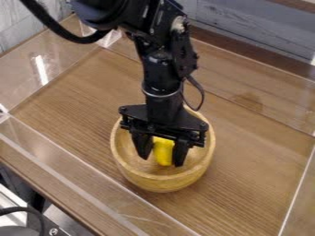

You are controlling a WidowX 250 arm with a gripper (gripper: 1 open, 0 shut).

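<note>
A black robot gripper (163,146) reaches down from the top of the camera view into a round, light wooden bowl (167,182) near the centre. A yellow object (163,159) lies in the bowl between the two fingers, which stand close around it. Whether they press on it is hard to tell, and the gripper's body hides part of it.
The bowl stands on a wooden table (246,184), with bare surface to the left, right and behind. A pale wall edge runs along the back, and a black cable lies at the bottom left.
</note>
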